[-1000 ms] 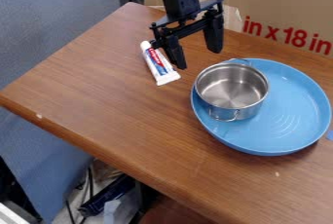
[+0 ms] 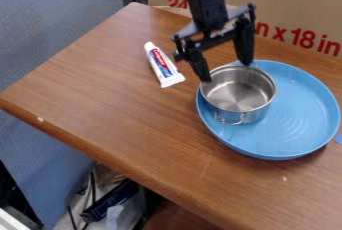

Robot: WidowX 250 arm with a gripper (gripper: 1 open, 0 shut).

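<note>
My black gripper point(image 2: 225, 56) is open, its two fingers spread over the left and back rim of a steel pot point(image 2: 238, 100). The pot sits on the left part of a round blue plate point(image 2: 301, 119) on the wooden table. A white, red and blue toothpaste tube point(image 2: 163, 64) lies on the table left of the gripper. Whether a fingertip touches the pot is unclear.
A cardboard box point(image 2: 301, 4) stands along the back of the table point(image 2: 107, 94). The table's left half is clear. Past its left edge are a blue-grey surface and some clutter on the floor.
My gripper has moved right and down, from beside the toothpaste to over the pot. The pot, plate and tube have stayed in place.
</note>
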